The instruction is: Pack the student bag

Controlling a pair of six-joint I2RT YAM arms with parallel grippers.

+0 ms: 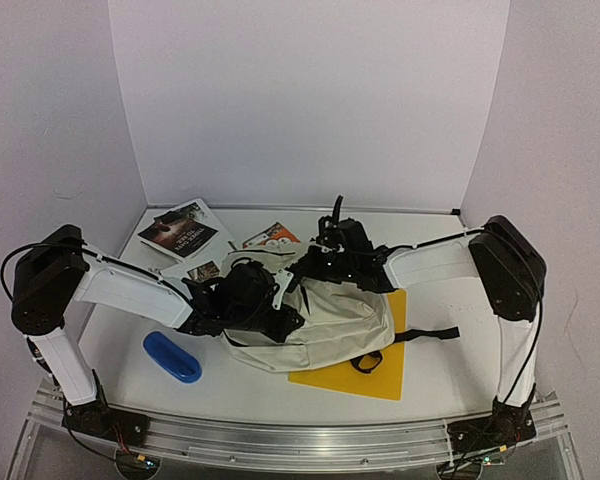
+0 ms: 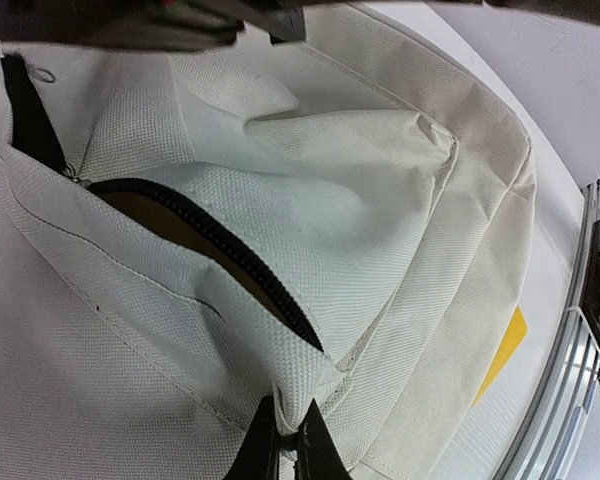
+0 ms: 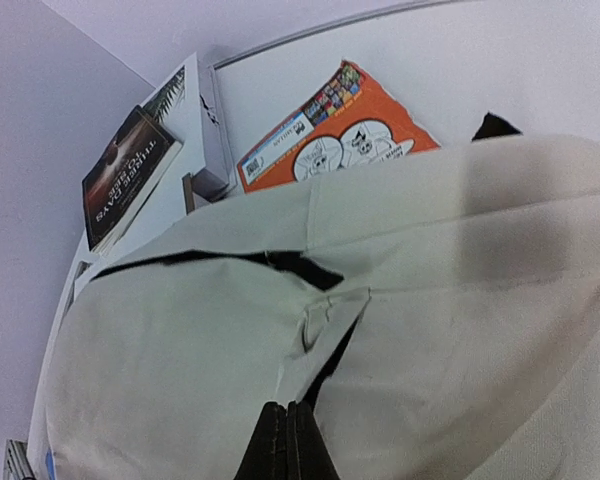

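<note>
The cream fabric bag (image 1: 335,335) lies at the table's centre, partly over a yellow sheet (image 1: 345,383). In the left wrist view my left gripper is shut on the bag's fabric edge beside an open zipper (image 2: 230,240). My right gripper is shut above the bag, with nothing seen between its fingers, near a dark slit in the fabric. Books (image 1: 180,232) lie at the back left, an orange booklet (image 3: 340,140) behind the bag, and a blue case (image 1: 172,357) at the front left.
Both arms reach in over the bag from either side and are close together. The table is clear at the right and back right. Walls enclose the back and sides; a metal rail (image 1: 310,430) runs along the front.
</note>
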